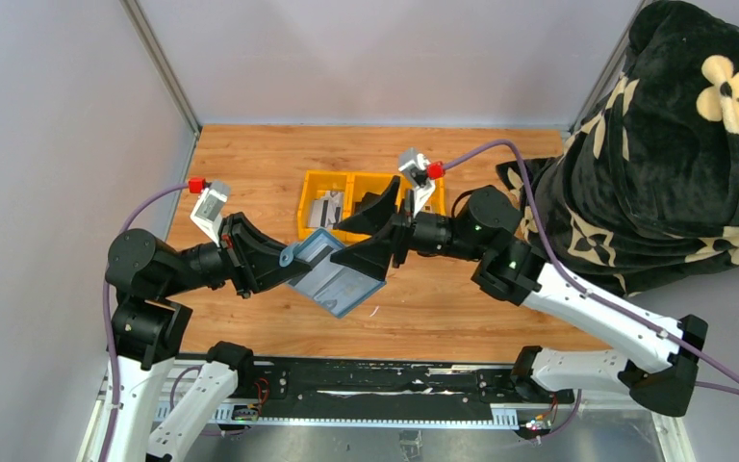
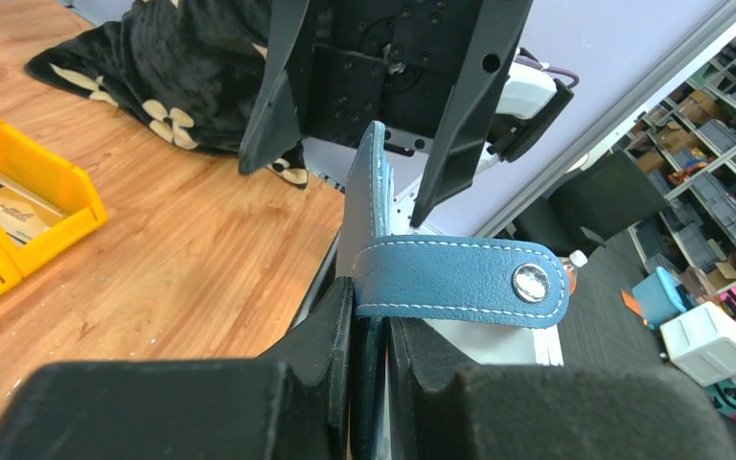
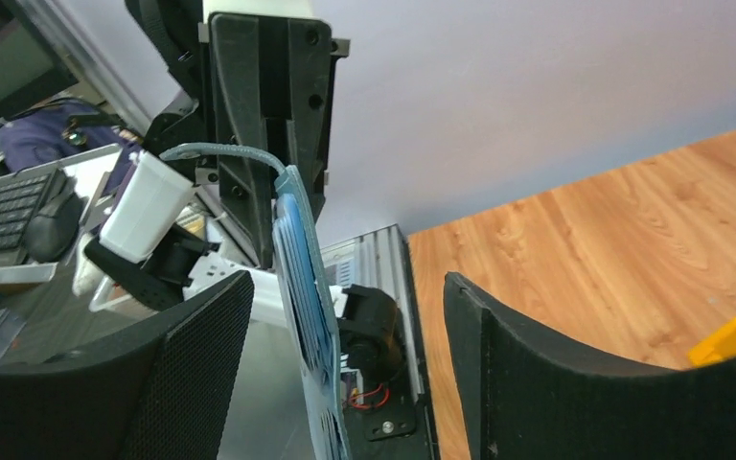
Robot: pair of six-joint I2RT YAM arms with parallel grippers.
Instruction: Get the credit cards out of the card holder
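A blue leather card holder (image 1: 337,279) hangs over the table between the two grippers, with clear sleeves and its snap strap (image 2: 455,276) showing. My left gripper (image 1: 303,269) is shut on it at the strap end, as the left wrist view also shows. My right gripper (image 1: 342,245) stands open beside the holder, its fingers wide apart. In the right wrist view the holder (image 3: 318,307) stands edge-on between those fingers, apparently untouched by them, and its layered sleeves show. Whether cards sit inside the sleeves I cannot tell.
A yellow divided bin (image 1: 313,183) with grey items lies at the back middle of the wooden table (image 1: 241,164). A dark flowered blanket (image 1: 664,183) fills the right side. The table's left part and front are clear.
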